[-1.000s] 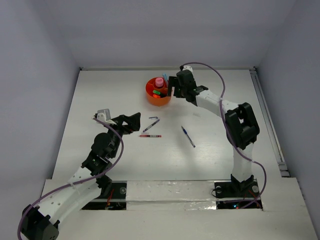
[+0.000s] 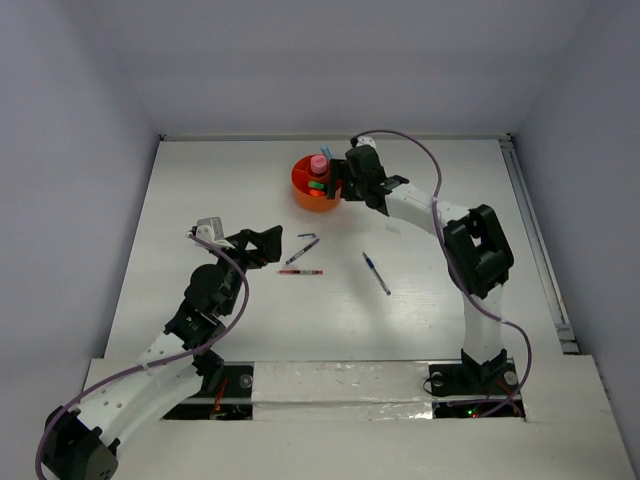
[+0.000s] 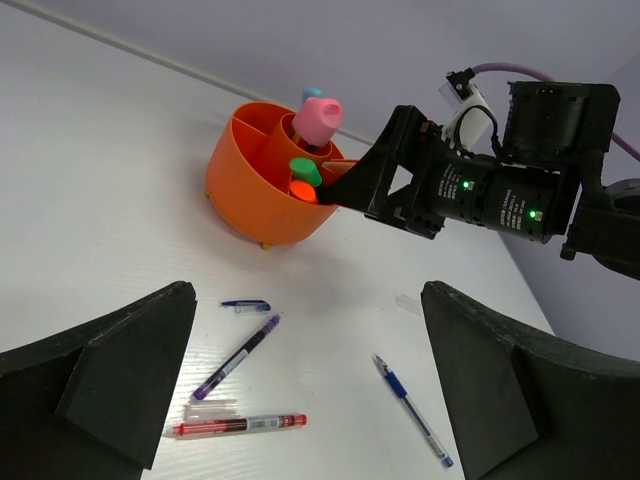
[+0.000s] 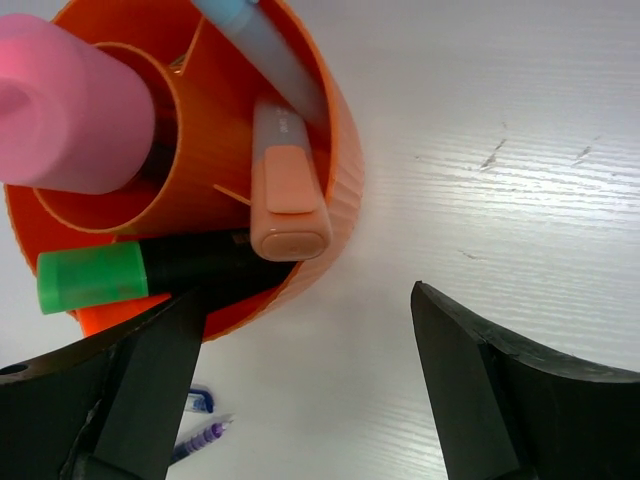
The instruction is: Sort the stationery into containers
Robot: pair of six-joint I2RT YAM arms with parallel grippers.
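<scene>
An orange divided holder [image 3: 240, 180] holds a pink-capped item [image 4: 75, 105], a green-capped marker [image 4: 95, 275], a peach highlighter [image 4: 288, 195] and a light blue pen [image 4: 270, 50]. My right gripper [image 2: 340, 180] is at its right rim, fingers apart, nothing visibly held between them. My left gripper stands open at the lower left of the top view. On the table lie a purple pen [image 3: 235, 360], a red pen [image 3: 240, 424], a blue pen [image 3: 410, 405] and a small blue clip-like piece [image 3: 245, 304].
The white tabletop [image 2: 200, 170] is clear left of the holder and in the right wrist view right of it. Walls surround the table at back and sides.
My right gripper has moved slightly left onto the holder's rim, and the peach highlighter now sits in the holder. The left arm is still.
</scene>
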